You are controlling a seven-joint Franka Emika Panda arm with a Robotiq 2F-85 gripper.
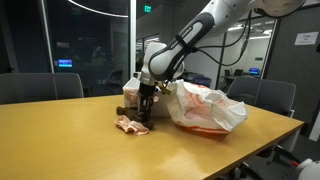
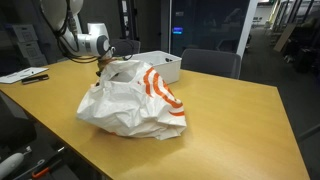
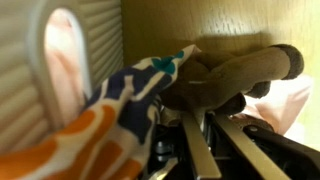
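Observation:
In the wrist view, my gripper is shut on part of a soft brown plush toy (image 3: 245, 72), which reaches out to the upper right. Exterior view 1 shows the gripper (image 1: 146, 117) low over the wooden table, at a dark bundle (image 1: 130, 113) that looks like the same toy. Pink cloth (image 1: 130, 125) lies against its near side, and some pink cloth (image 3: 288, 100) also shows at the right in the wrist view. The exact grip between the fingers is dark and partly hidden.
A large crumpled white bag with orange markings (image 2: 135, 100) stands close to the arm. Behind it is a white box (image 2: 158, 66). A ribbed pale container wall (image 3: 38, 80) and patterned cloth (image 3: 110, 125) crowd the wrist view's left. The table's left half (image 1: 55, 135) is clear.

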